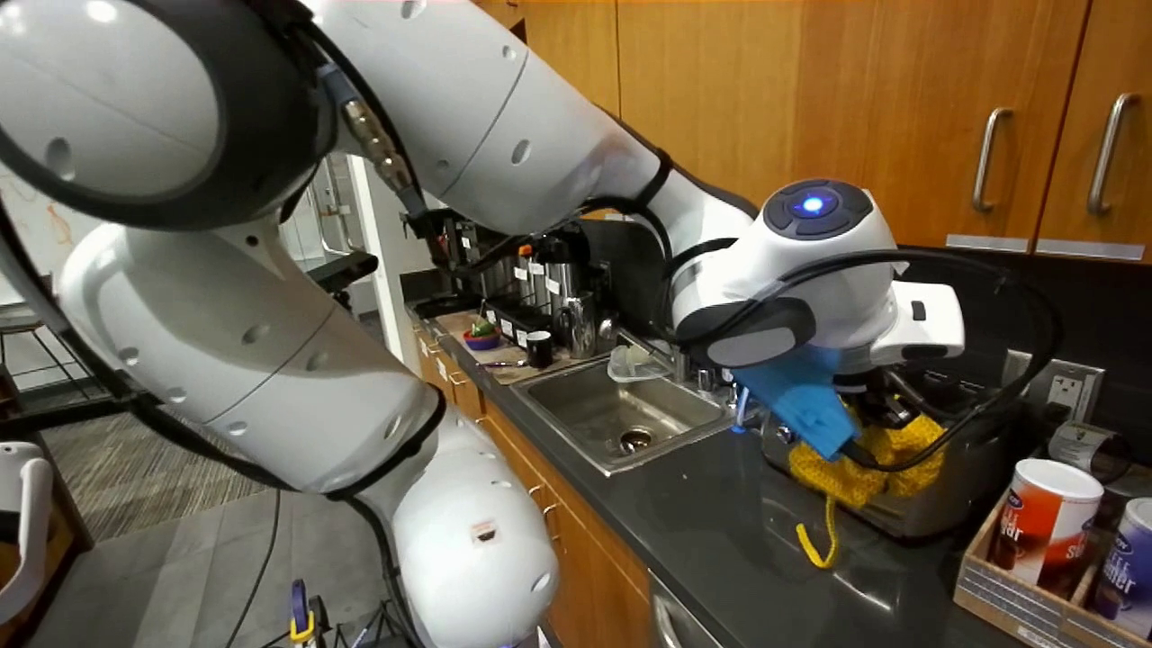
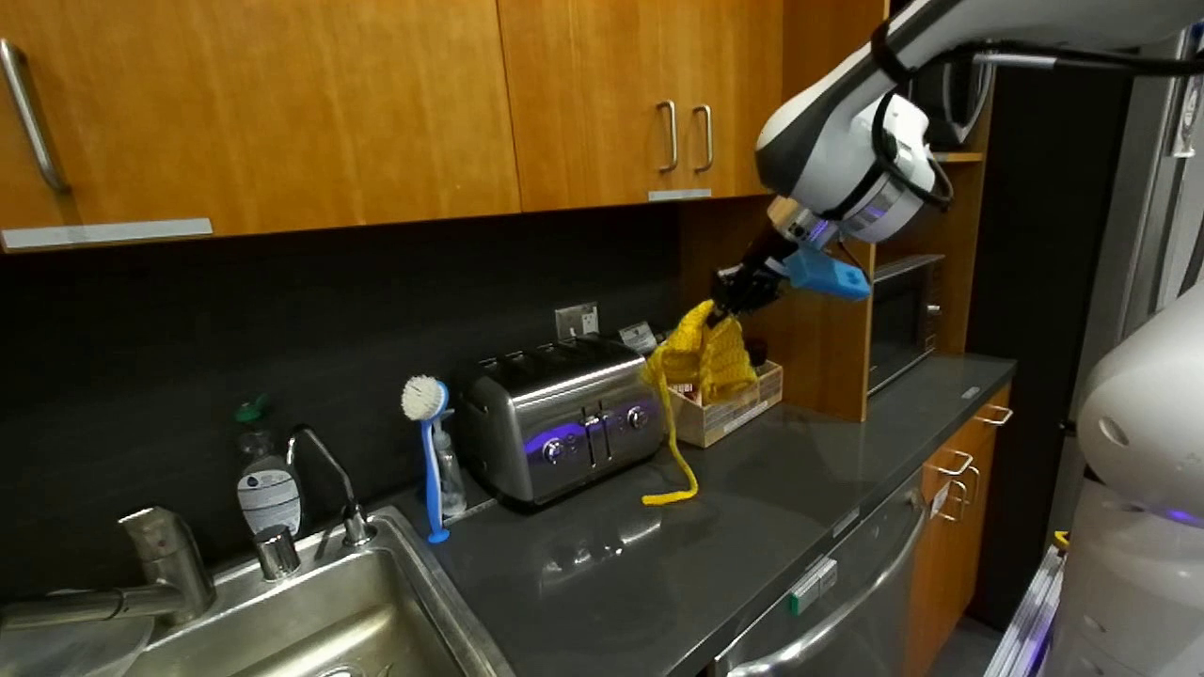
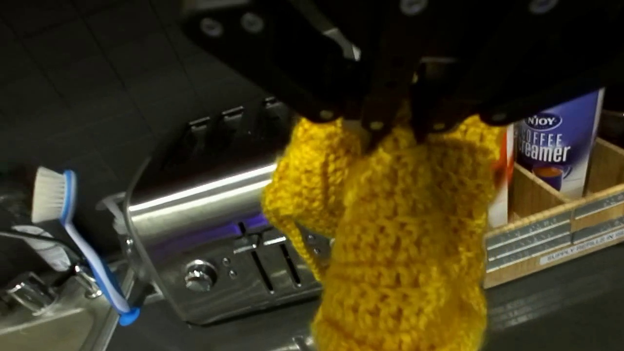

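Observation:
A yellow knitted cloth (image 3: 409, 234) hangs folded from my gripper, whose fingers are shut on its upper part. In exterior view 2 the cloth (image 2: 708, 359) is in the air above the counter, by the toaster's right end and in front of the wooden box, and its loose yarn tail dangles down toward the counter. My gripper (image 2: 731, 299) is above the cloth, tilted. Exterior view 1 shows the same cloth (image 1: 869, 459) in front of the toaster, the fingertips mostly hidden behind the blue mount.
A silver toaster (image 2: 564, 417) stands against the dark wall. To its right sits a wooden box (image 2: 734, 412) with sugar and creamer canisters (image 1: 1048, 518). A blue-handled brush (image 2: 431, 463) stands upright between toaster and sink (image 1: 616, 410). Free counter (image 2: 722, 530) lies in front; cabinets hang above.

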